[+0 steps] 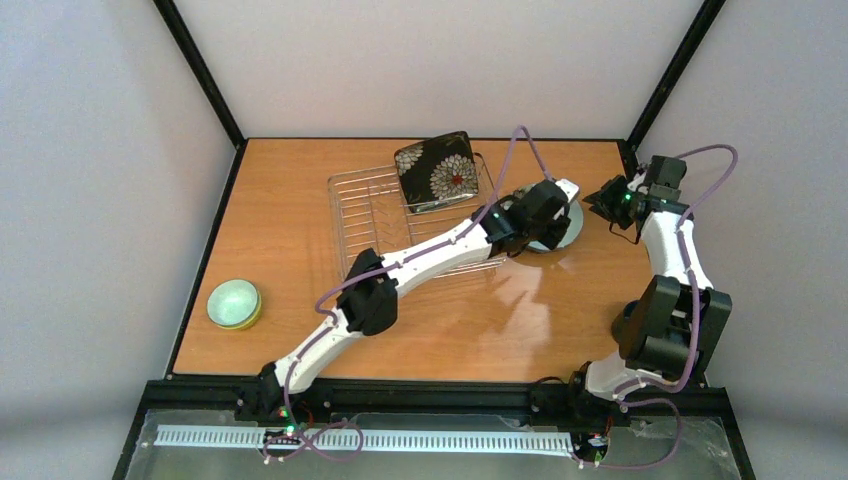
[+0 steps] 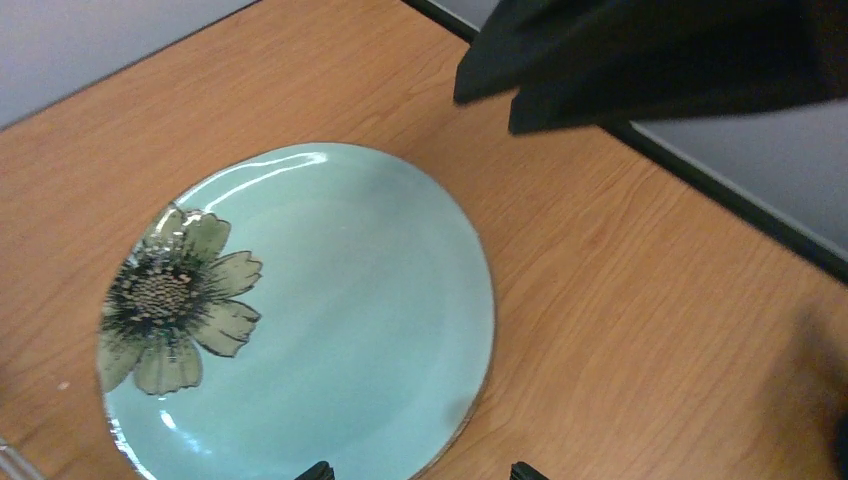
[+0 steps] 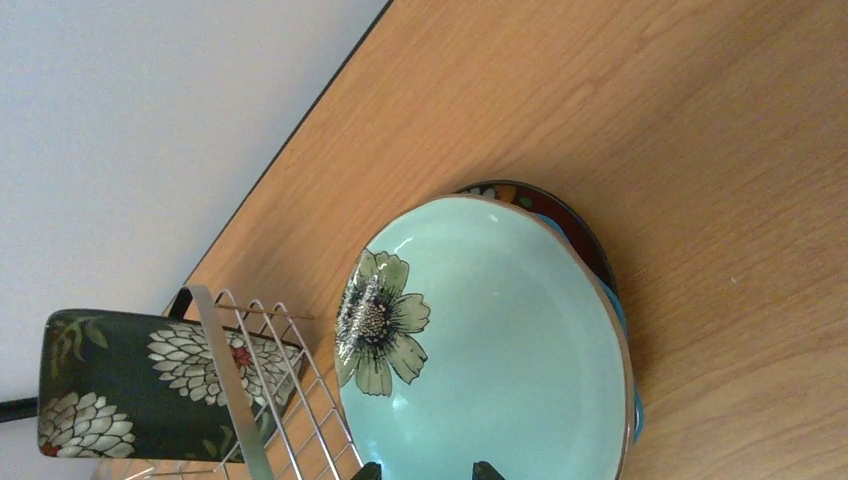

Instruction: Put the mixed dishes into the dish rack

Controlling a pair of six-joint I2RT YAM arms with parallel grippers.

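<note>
A pale green plate with a flower print lies at the right of the table, largely under the left arm in the top view. In the right wrist view, that plate rests on a stack, with a blue dish edge and a dark patterned dish showing beneath. My left gripper hangs over the plate, open and empty. To the right of the stack, my right gripper faces the plate, its fingertips apart with nothing held. The wire rack holds a black rectangular flowered dish.
Stacked small bowls, a pale green one over a yellow one, stand at the front left. A dark cup-like object sits partly behind the right arm. The table's front middle is clear.
</note>
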